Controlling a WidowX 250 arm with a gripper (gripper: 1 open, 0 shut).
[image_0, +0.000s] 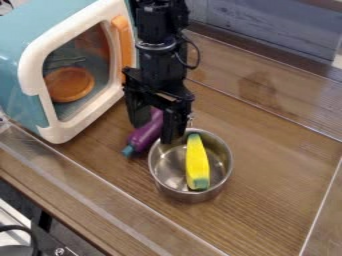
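Note:
My black gripper (158, 112) points down over the back-left of a steel bowl (173, 181), its fingers open, with nothing seen held between them. A yellow toy with a green end (197, 160) lies in the bowl. A purple eggplant-like toy (142, 138) lies on the wood beside the bowl's left, partly hidden behind the gripper.
A blue and white toy oven (54, 122) with an orange disc (68, 85) inside stands at the left. The wooden counter (267, 170) is clear to the right and front, with a wall at the back.

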